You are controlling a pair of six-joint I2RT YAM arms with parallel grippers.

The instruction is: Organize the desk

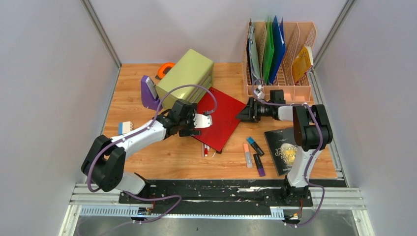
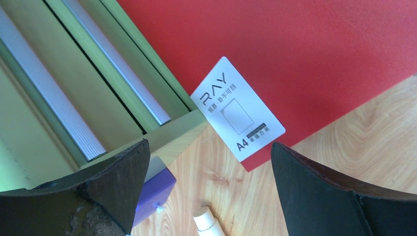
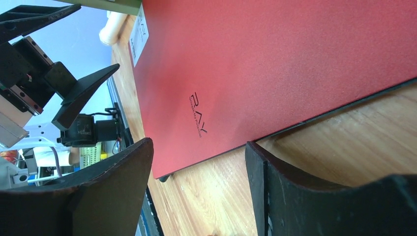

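A red A4 clipboard folder [image 1: 220, 120] lies askew mid-desk, its corner by a green drawer box [image 1: 186, 73]; a white RAY label [image 2: 236, 110] is on it. My left gripper [image 1: 189, 120] hangs over the folder's left end, open and empty, facing the label in the left wrist view. My right gripper [image 1: 242, 113] is at the folder's right edge, fingers apart on either side of the edge's line in the right wrist view [image 3: 199, 164]; whether it touches the folder is unclear.
A file rack [image 1: 305, 34] with folders stands back right. A black book [image 1: 280, 152] and several markers [image 1: 248, 155] lie front right. A purple object [image 1: 147, 92], orange tape [image 1: 166, 68] and eraser [image 1: 125, 127] sit left. The front left is clear.
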